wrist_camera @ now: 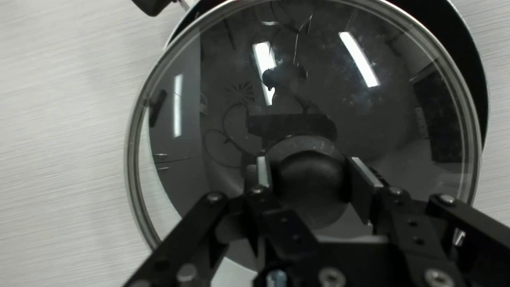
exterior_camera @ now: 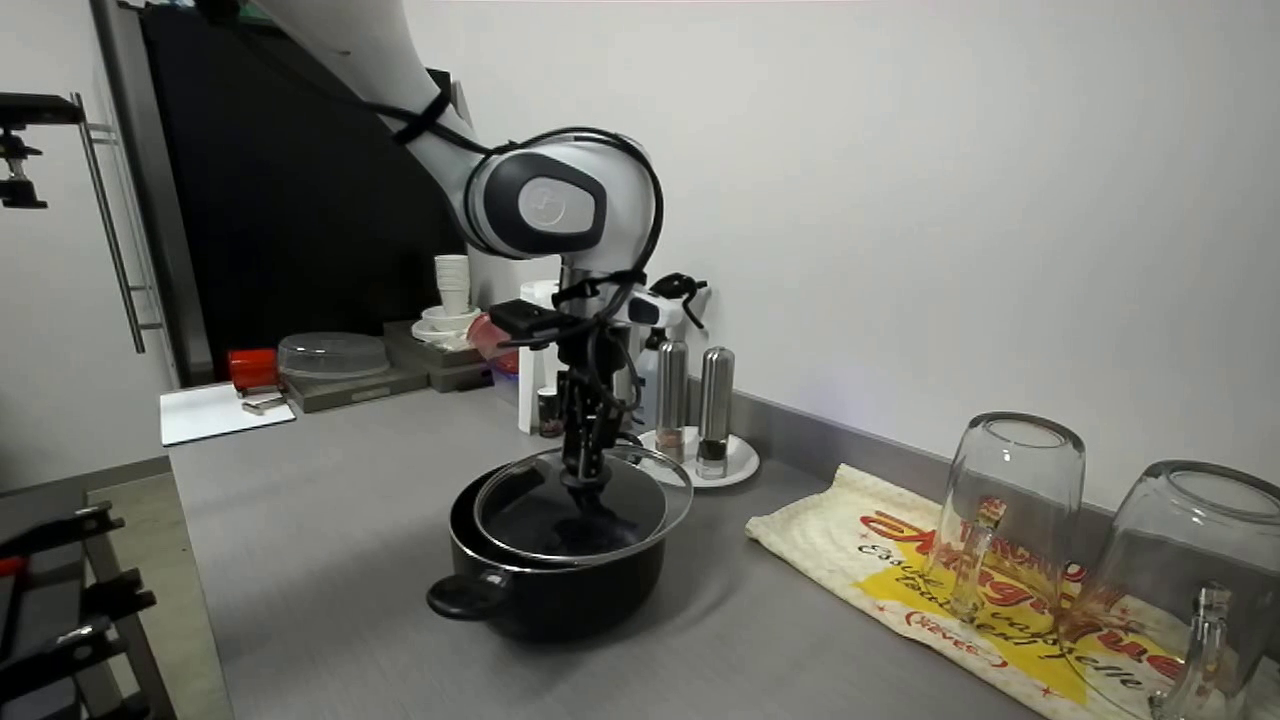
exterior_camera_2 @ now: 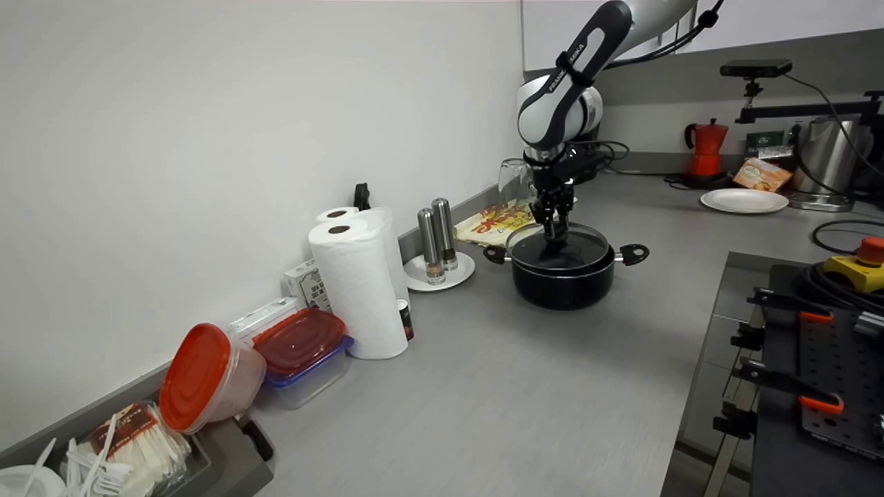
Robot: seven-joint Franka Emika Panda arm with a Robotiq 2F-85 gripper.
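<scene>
My gripper is shut on the dark round knob (wrist_camera: pixel 310 191) of a glass lid (wrist_camera: pixel 382 119). In exterior view 1 the lid (exterior_camera: pixel 516 516) sits off-centre over the black pot (exterior_camera: pixel 576 600), slightly tilted, its right side reaching past the rim. A crescent of the pot's dark inside shows on the left there, and at the upper right in the wrist view. Exterior view 2 shows the gripper (exterior_camera_2: pixel 555 236) upright over the pot (exterior_camera_2: pixel 563 290). Whether the lid's edge touches the pot's rim, I cannot tell.
Behind the pot, a white plate (exterior_camera: pixel 732 462) carries two metal grinders (exterior_camera: pixel 716 408). A printed cloth (exterior_camera: pixel 888 564) with two upturned glass mugs (exterior_camera: pixel 1008 504) lies to the right. Paper towel rolls (exterior_camera_2: pixel 360 290) stand near the wall. Grey counter (exterior_camera_2: pixel 497 414) is clear in front.
</scene>
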